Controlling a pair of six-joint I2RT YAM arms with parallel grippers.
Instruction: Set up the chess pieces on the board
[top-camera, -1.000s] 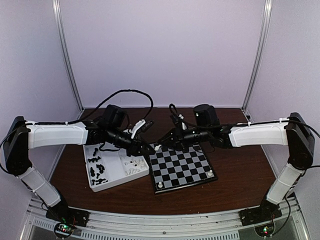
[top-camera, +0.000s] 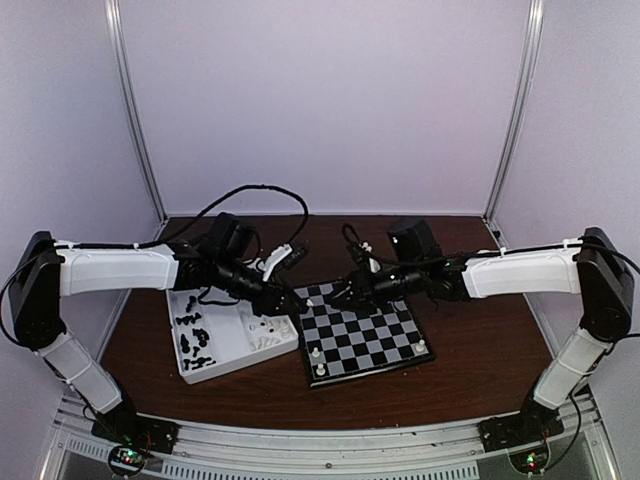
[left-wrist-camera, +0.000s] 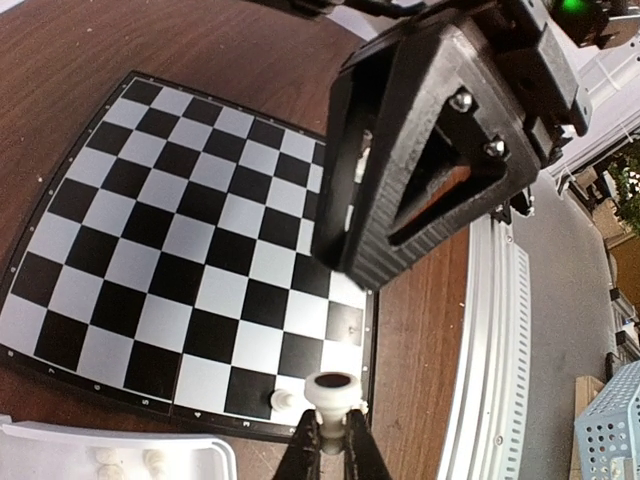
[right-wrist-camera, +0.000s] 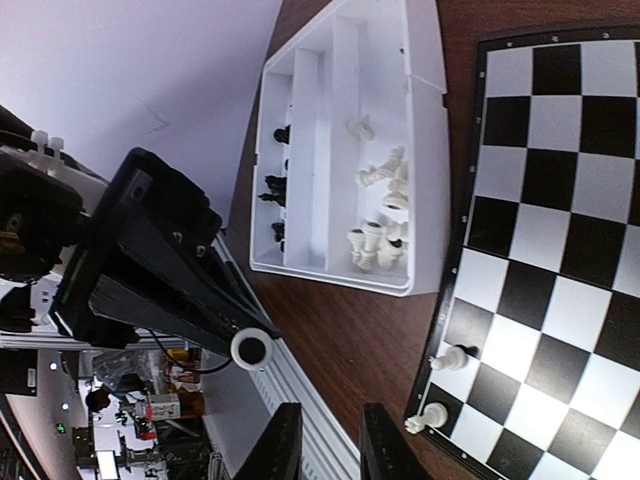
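My left gripper (top-camera: 302, 304) is shut on a white chess piece (left-wrist-camera: 333, 392), whose dark-centred round base faces the left wrist camera. In the right wrist view that piece (right-wrist-camera: 252, 348) shows at the left gripper's tip. My right gripper stands part open above the chessboard (top-camera: 358, 372), with nothing between its fingers. Two white pieces stand side by side along the board's left edge: one at the front-left corner (top-camera: 320, 369), another on the adjacent square (top-camera: 316, 352). A third white piece (top-camera: 420, 348) stands at the front-right corner.
Left of the board lies a white tray (top-camera: 225, 366) with compartments. Several black pieces (top-camera: 202, 338) lie in its left part and several white pieces (right-wrist-camera: 380, 245) in its right. The two grippers hang close together above the board's left side. Table right of the board is bare.
A white piece that showed by the right gripper's tip about a second ago is gone from there; one now stands beside the front-left corner piece. The right gripper has shifted slightly right.
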